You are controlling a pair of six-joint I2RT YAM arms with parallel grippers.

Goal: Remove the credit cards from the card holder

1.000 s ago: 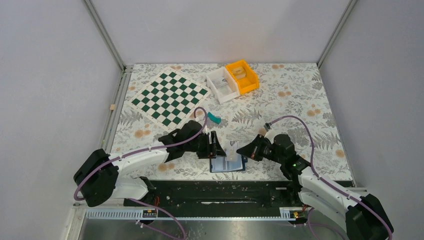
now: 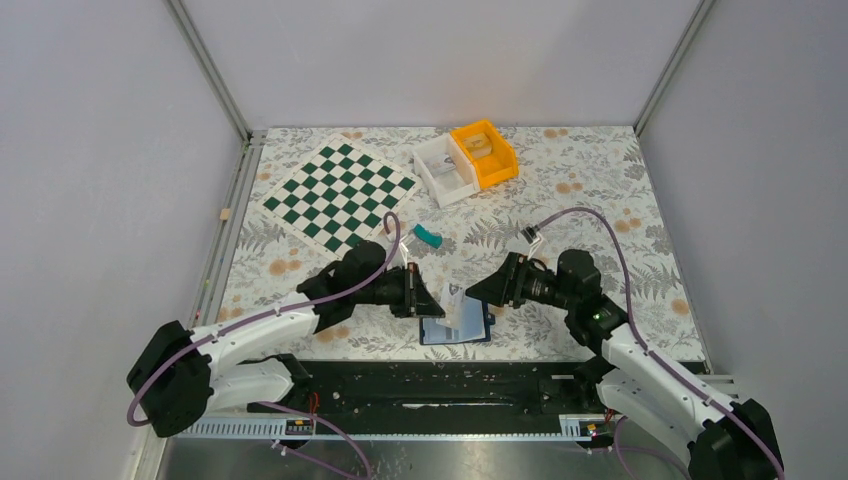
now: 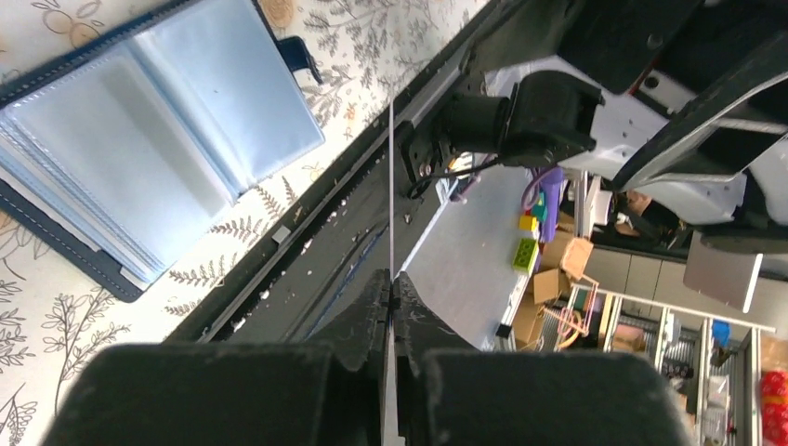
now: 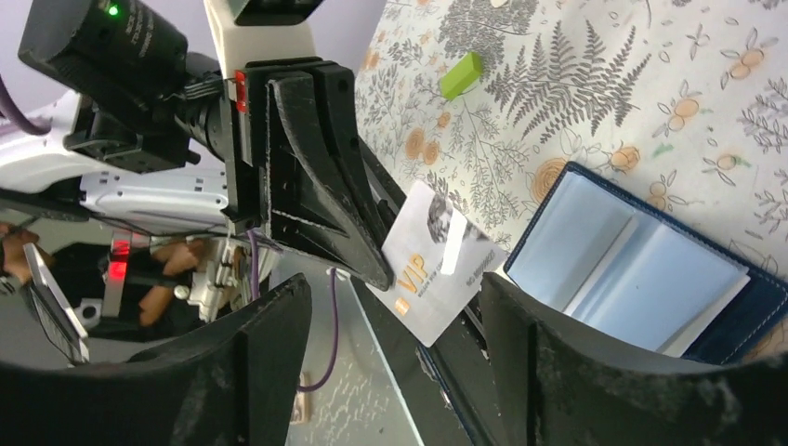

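Observation:
A white card marked VIP (image 4: pixel 440 275) hangs in the air over the card holder, gripped at one edge by my left gripper (image 2: pixel 440 309). In the left wrist view the same card (image 3: pixel 391 186) shows edge-on as a thin line rising from the closed fingertips. My right gripper (image 2: pixel 474 293) is open at the card's other side; in the right wrist view its fingers (image 4: pixel 276 325) stand wide apart and nothing is gripped. The dark blue card holder (image 3: pixel 177 130) lies spread open on the table, its pale translucent sleeves facing up.
White (image 2: pixel 447 187) and orange (image 2: pixel 495 165) bins stand at the back, beside a green checkered board (image 2: pixel 340 195). A teal object (image 2: pixel 427 236) lies behind the left gripper. The two grippers are close together. Table to the right of the holder is free.
My left gripper has closed on the card and shifted left with it. The right gripper's fingers have spread, letting go of the card, which tilts more now. The holder has stayed put.

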